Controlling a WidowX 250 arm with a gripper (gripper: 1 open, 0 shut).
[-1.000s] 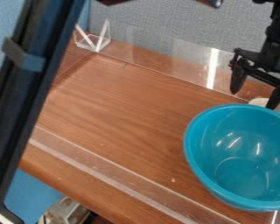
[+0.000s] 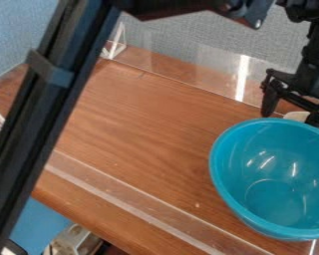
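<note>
A large teal bowl (image 2: 262, 194) stands empty on the right part of the wooden table. Above and behind it, at the right edge, my black gripper (image 2: 293, 98) hangs with its fingers open, over a pale round object (image 2: 295, 117) that is mostly hidden behind the bowl's rim. I cannot tell what that object is.
A dark arm structure (image 2: 43, 120) crosses the left side of the view. Clear plastic strips run along the table's back and front edges. The middle and left of the table are clear.
The dark structure on the left has shifted slightly to the right. My gripper has moved only slightly, and the bowl stays in place.
</note>
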